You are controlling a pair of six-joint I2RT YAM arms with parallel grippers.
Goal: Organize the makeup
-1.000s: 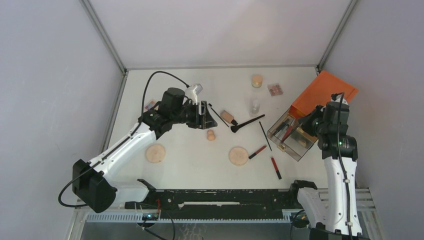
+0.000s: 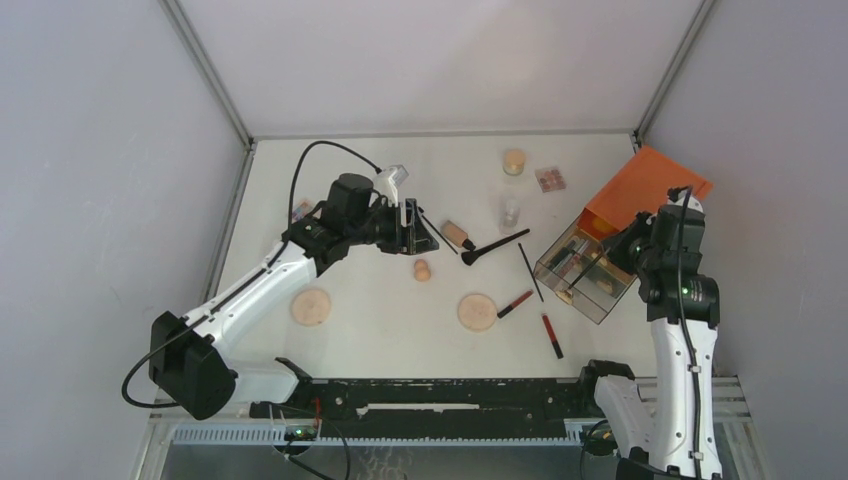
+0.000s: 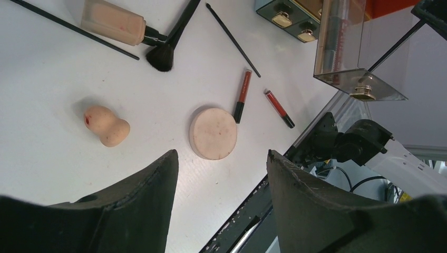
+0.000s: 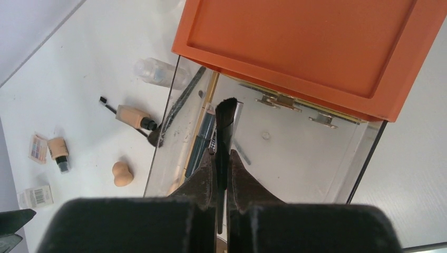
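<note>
A clear organizer box (image 2: pixel 590 300) with an orange lid (image 2: pixel 650 180) stands at the right, holding cosmetics. Above it, my right gripper is shut on a thin black brush (image 4: pixel 225 118), bristles up in the right wrist view. My left gripper hangs open over the middle-left. Below it lie a beauty sponge (image 3: pixel 105 124), a round compact (image 3: pixel 212 133), two lip glosses (image 3: pixel 243 87) and a large fan brush (image 3: pixel 162 56). A foundation bottle (image 3: pixel 110 23) and thin brushes lie nearby.
A cream jar (image 2: pixel 514 162), a palette (image 2: pixel 551 179) and a clear bottle (image 2: pixel 509 210) are at the back. Another compact (image 2: pixel 311 307) lies front left. The table's back left is mostly clear.
My right gripper has shifted slightly within the box area, and the orange lid has moved a little. My left arm has moved very slightly to the right.
</note>
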